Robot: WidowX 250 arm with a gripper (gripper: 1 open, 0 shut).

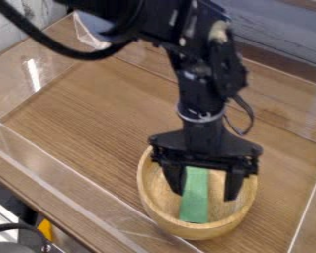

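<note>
The black gripper [204, 174] reaches down from the top into a round wooden bowl [199, 228], its fingers open and spread across the bowl's interior. Between and below them lies a green rectangular block [194, 203] at the bottom of the bowl. The gripper partly covers the block's upper end and the back of the bowl, so whether the fingers touch the block cannot be told.
The wooden table [82, 128] is largely clear to the left and right of the bowl. A wall or ledge runs along the back, and dark cables show at the lower left corner.
</note>
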